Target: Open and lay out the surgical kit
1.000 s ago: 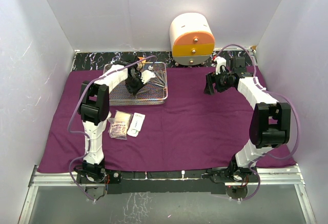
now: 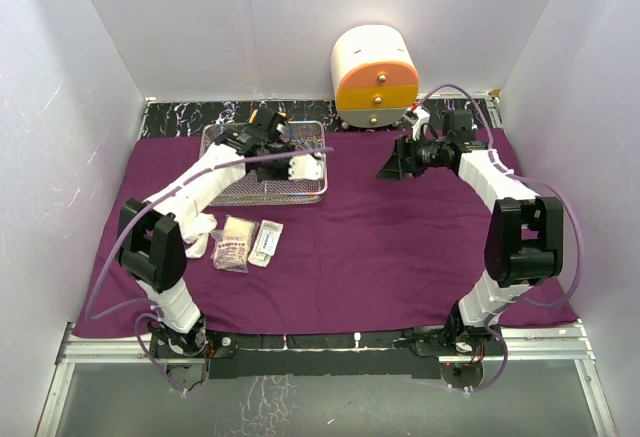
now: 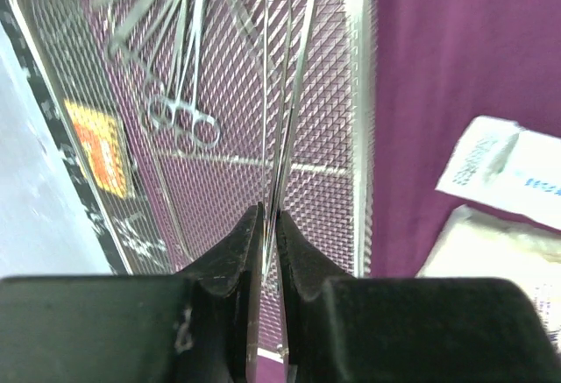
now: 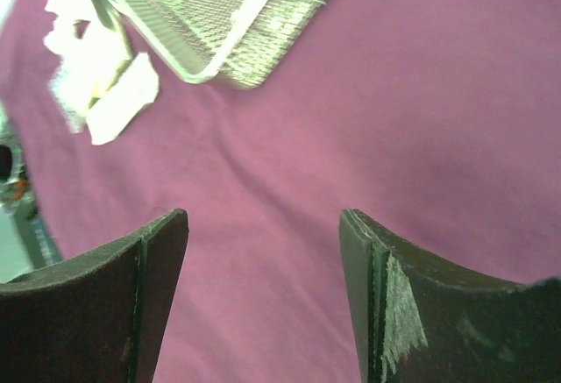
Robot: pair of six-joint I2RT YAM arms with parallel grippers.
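The wire instrument tray (image 2: 310, 192) sits at the back left of the purple cloth. My left gripper is over it, shut on long thin metal instruments (image 3: 300, 59), which point away from it in the left wrist view. Scissor-like instruments (image 3: 180, 111) lie in the tray. My right gripper hangs open over the cloth at the right, nothing between its fingers.
Packets (image 2: 232, 252) and a white sachet (image 2: 265, 242) lie in front of the tray, with white crumpled material (image 2: 198, 237) beside them. A small drawer cabinet (image 2: 375, 77) stands at the back. The middle and right of the cloth are clear.
The left arm has risen and swung over the tray toward the right, with instruments in its gripper. The right gripper has shifted slightly left.
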